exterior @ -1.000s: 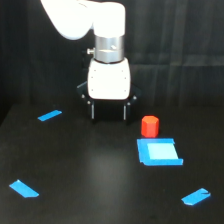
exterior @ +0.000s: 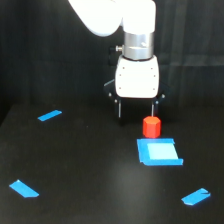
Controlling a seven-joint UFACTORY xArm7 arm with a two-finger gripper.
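A small red block stands on the black table, right at the back edge of a white square framed with blue tape. My gripper hangs from the white arm in the upper middle of the camera view. Its two dark, thin fingers are spread apart, and only dark background shows between them. In the picture the right finger comes down just above the block's top; whether it touches the block or stands behind it, I cannot tell.
Strips of blue tape lie at the back left, front left and front right of the table. A dark curtain hangs behind. The table's middle and left are clear.
The arm and gripper have shifted to the right, toward the red block. The block, white square and tape strips look much as before. The fingers remain spread.
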